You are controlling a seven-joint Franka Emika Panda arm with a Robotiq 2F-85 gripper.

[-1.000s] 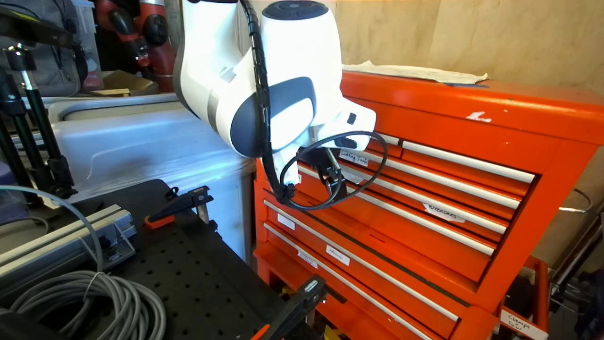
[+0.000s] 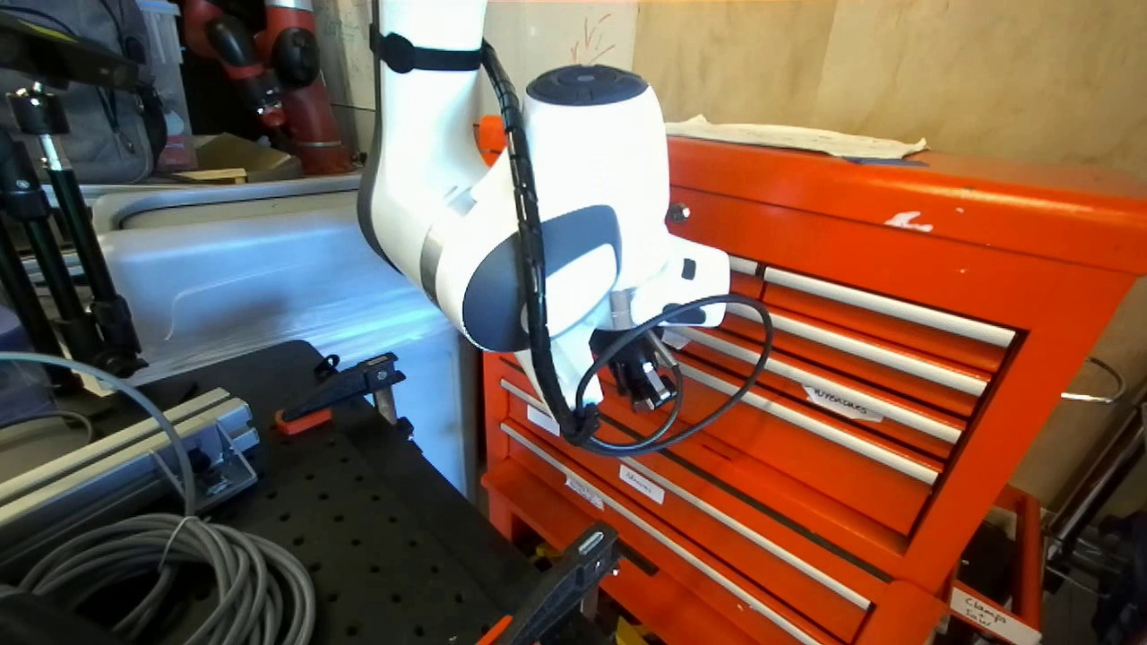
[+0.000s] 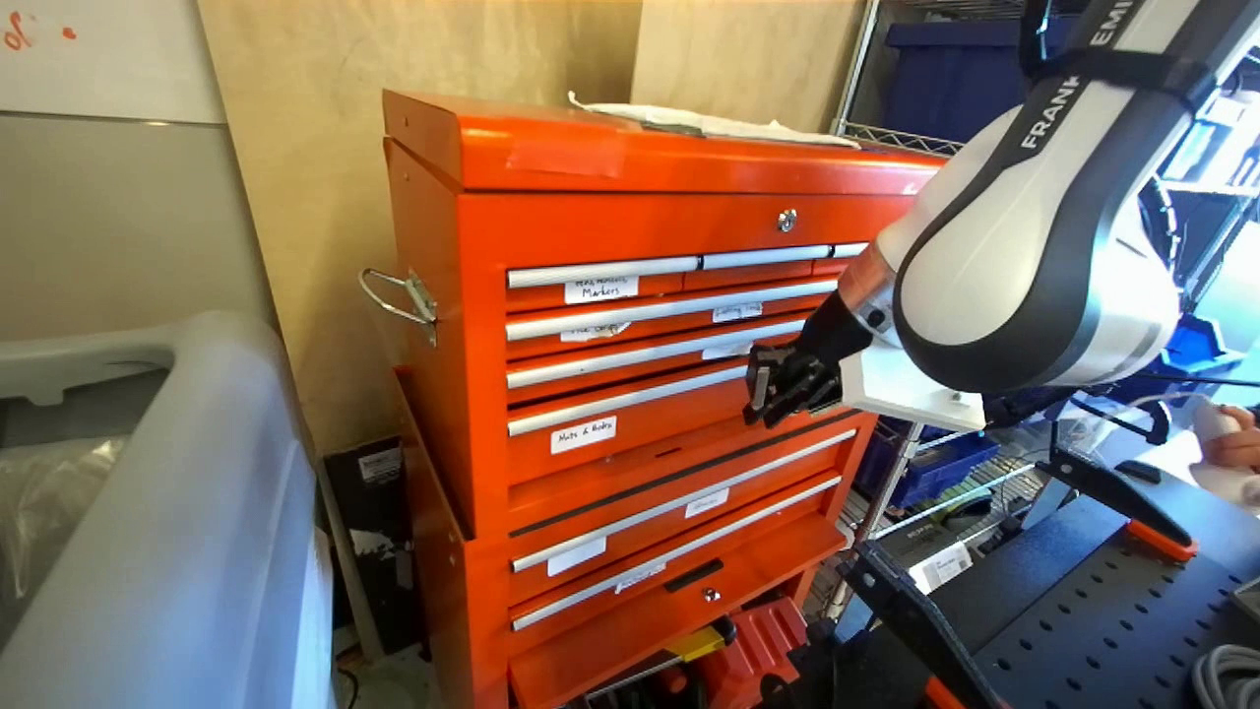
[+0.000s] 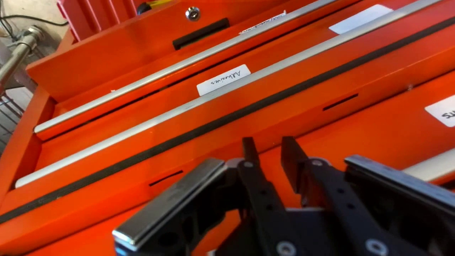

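My gripper points at the front of a red-orange tool chest (image 3: 661, 461). In the wrist view its two dark fingers (image 4: 251, 158) are a short way apart, with bare orange drawer face between the tips. Farther back between the fingers a pale strip shows, part of the gripper itself. Exterior view 2 has the gripper in front of the chest, near the right end of the handle of the drawer labelled "Nuts & Bolts" (image 3: 584, 435). All the drawers in view look closed.
A looped black cable (image 2: 769, 344) hangs from the arm beside the gripper. To the left in exterior view 1 lies a black perforated table (image 2: 355, 516) with clamps (image 2: 564, 586) and coiled grey cable (image 2: 231, 570). A cloth (image 2: 796, 136) rests on the chest's top.
In exterior view 1 my arm and gripper have moved down and slightly right across the chest's front. The chest and its drawers look unchanged.
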